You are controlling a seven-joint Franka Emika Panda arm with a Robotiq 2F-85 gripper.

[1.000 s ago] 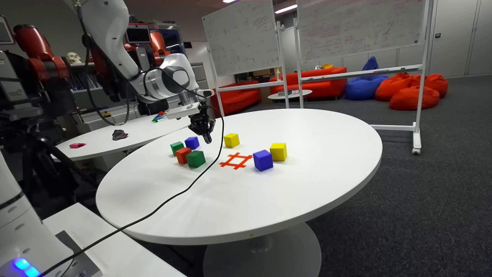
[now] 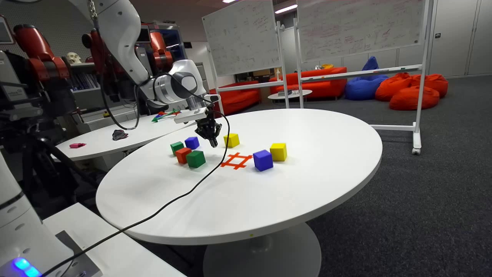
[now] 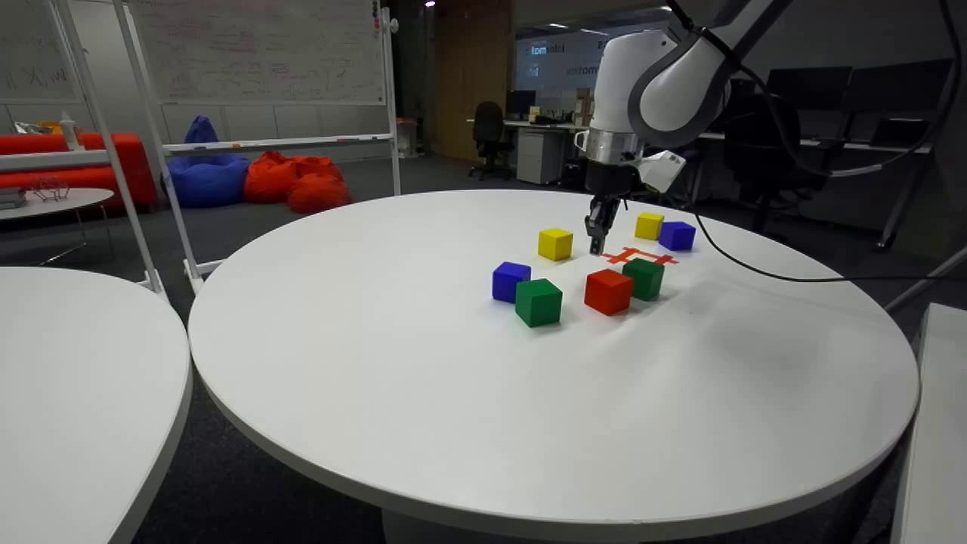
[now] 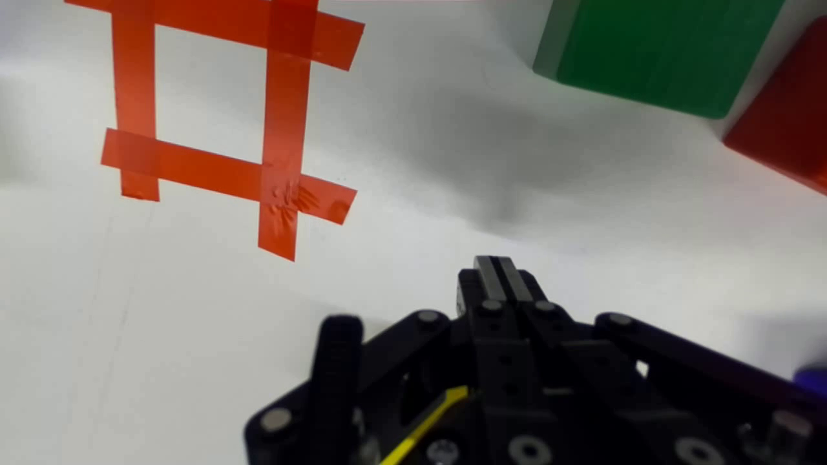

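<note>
My gripper is shut, its two fingertips pressed together with nothing between them. In exterior view 2 the gripper (image 3: 595, 245) points down just above the white table, between a yellow cube (image 3: 554, 244) and a red tape square (image 3: 639, 257). On the far side of the tape, a second yellow cube (image 2: 278, 152) and a blue cube (image 2: 263, 160) stand close together. A red cube (image 3: 608, 291) and a green cube (image 3: 644, 278) sit side by side. Another green cube (image 3: 539, 302) lies close to another blue cube (image 3: 511, 281).
A black cable (image 2: 197, 185) hangs from the arm and runs across the near side of the round table (image 2: 318, 194). Broad areas of the tabletop around the cubes are bare. A second white table (image 3: 81, 390) stands alongside.
The arm and gripper have shifted a little to the right and slightly lower in exterior view 1. The cable has swung with them. The cubes lie where they were.
</note>
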